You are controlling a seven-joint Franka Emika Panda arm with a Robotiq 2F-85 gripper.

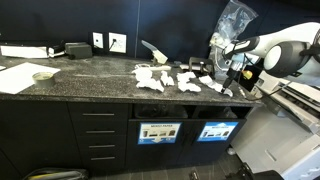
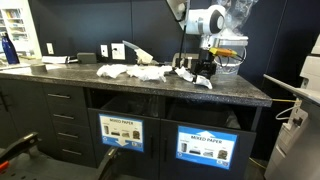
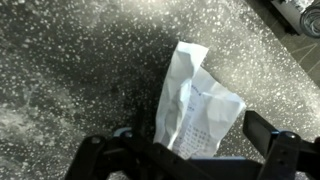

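A crumpled white paper with faint print lies on the speckled dark countertop in the wrist view. My gripper is open over it, one finger on each side, and the paper's lower part runs in between them. In exterior view 2 the gripper points down at the right part of the counter, close above the paper. Whether the fingertips touch the counter cannot be told.
Several more crumpled white papers lie left of the gripper. Below the counter are open bins with "mixed paper" labels. A metallic roll-like object shows at the wrist view's upper right. The left counter holds a roll of tape.
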